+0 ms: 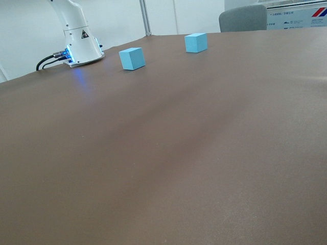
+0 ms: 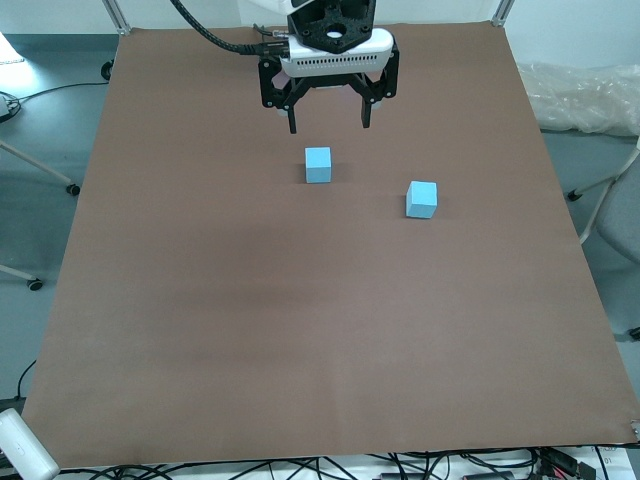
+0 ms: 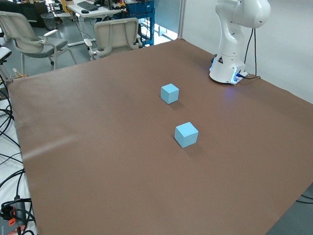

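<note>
Two light blue cubes rest apart on the brown table. In the left view one cube is near the middle back, the other cube to its right and nearer. The top and right views show both as well. My gripper hangs at the back of the table in the left view, above and behind the cubes, its black fingers spread apart with nothing visible between them. The top and right views show the white arm's base but not the gripper.
The arm's base stands at the table's edge with cables beside it. Most of the tabletop is clear. Chairs, cables and a bag of plastic wrap lie beyond the table's edges.
</note>
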